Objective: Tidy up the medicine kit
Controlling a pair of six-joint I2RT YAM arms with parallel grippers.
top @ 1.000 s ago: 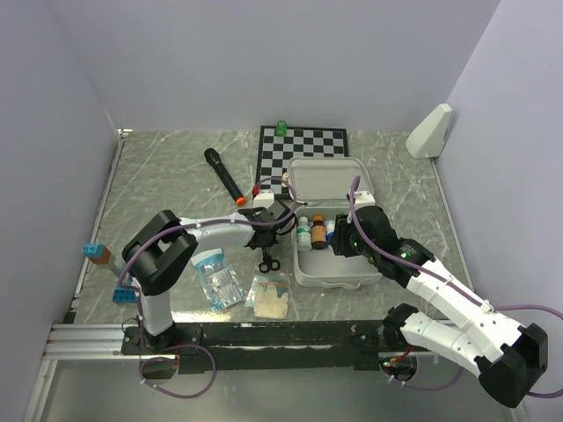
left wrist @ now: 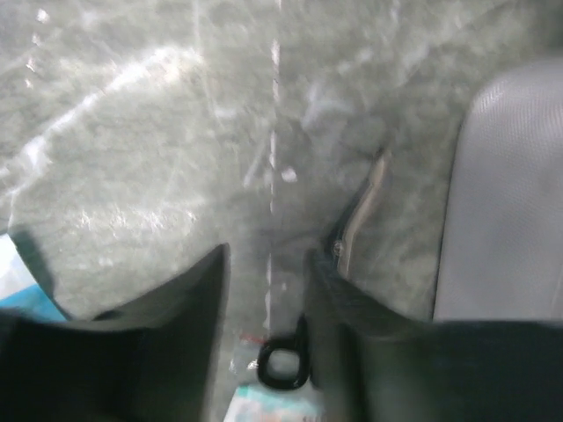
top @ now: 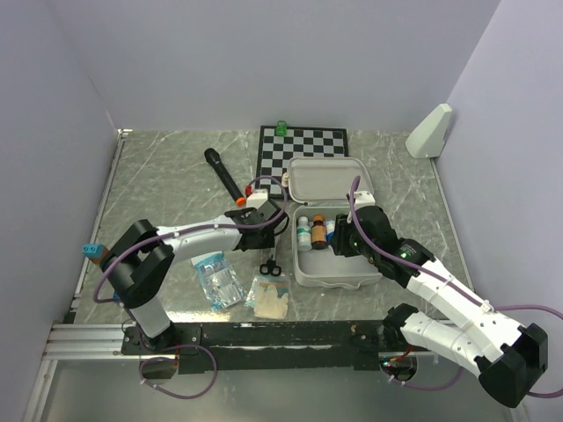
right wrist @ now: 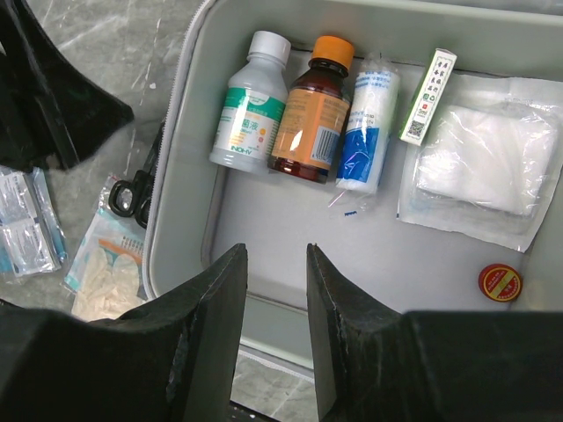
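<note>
The grey open kit box (top: 339, 274) holds a white bottle (right wrist: 249, 119), an amber bottle (right wrist: 306, 132), a bandage roll (right wrist: 366, 132), a small box (right wrist: 427, 97), a gauze pack (right wrist: 479, 158) and a red tin (right wrist: 500, 281). Left of it lie black scissors (left wrist: 286, 360), a bag with tan contents (right wrist: 110, 294) and a pouch of packets (top: 218, 281). My left gripper is over the scissors, blurred, fingers apart; whether it touches them is unclear. My right gripper hangs open above the box's interior, nothing between its fingers.
The box's lid (top: 325, 176) lies behind it, near a checkerboard (top: 303, 141). A black microphone (top: 220, 176) is at back left, blue-and-brown blocks (top: 97, 253) at far left, a white object (top: 429, 132) at back right. The box's front middle is clear.
The left arm has shifted slightly leftward and toward the front, its gripper now lower in the top view beside the box. The right arm and the objects look unchanged.
</note>
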